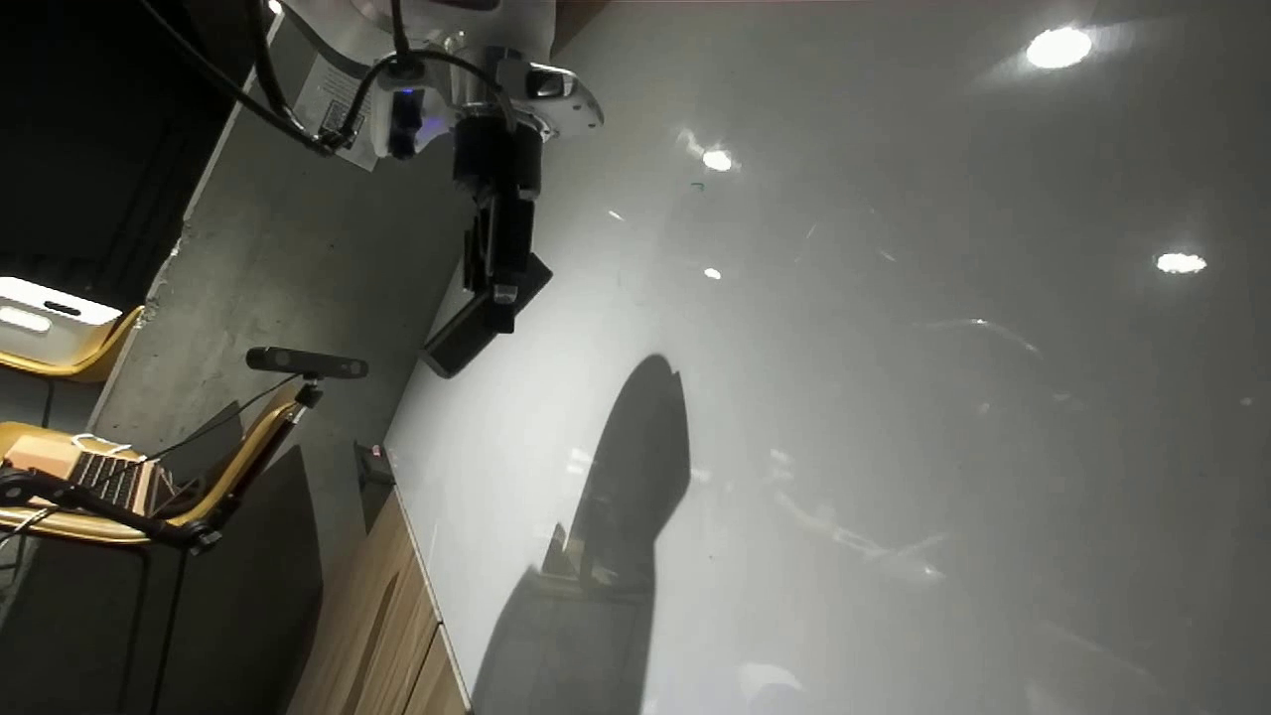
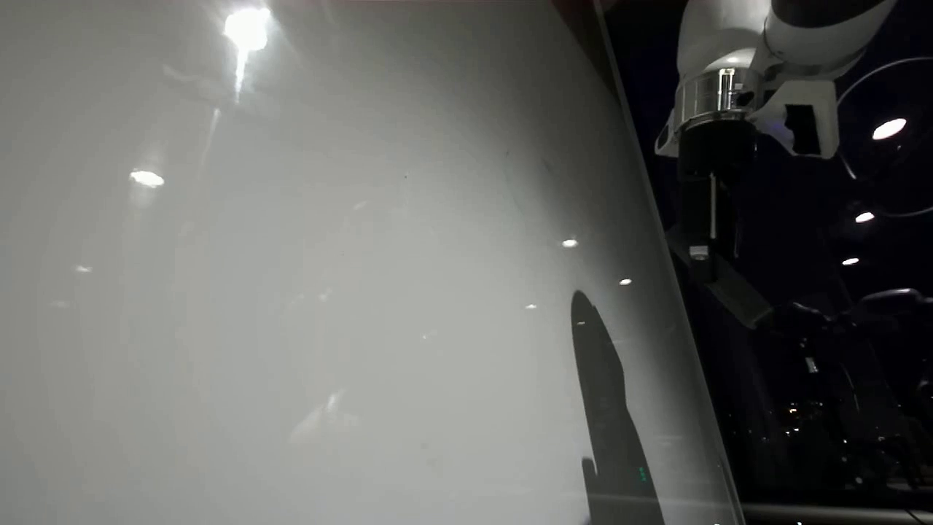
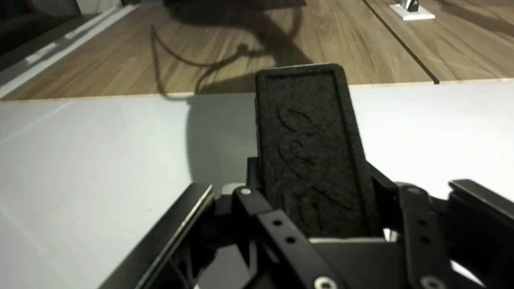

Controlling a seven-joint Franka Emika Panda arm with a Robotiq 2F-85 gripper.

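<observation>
A dark, felt-like rectangular block, like a whiteboard eraser (image 3: 311, 139), stands tilted between my fingers, with faint raised lettering on its face. My gripper is shut on its lower end. From the side, the eraser (image 1: 459, 340) slants down and left below the gripper (image 1: 500, 280), held away from the white surface (image 1: 894, 477). The second exterior view puts the gripper (image 2: 706, 258) and the eraser (image 2: 737, 293) against the dark background past the white surface's right edge. The white surface carries only faint marks and lamp reflections.
Wooden panels (image 3: 217, 72) border the white surface. A concrete wall (image 1: 310, 262) rises to the left, with a camera on a stand (image 1: 308, 362) and a chair holding a laptop (image 1: 113, 477) in front. Most of the white surface is clear.
</observation>
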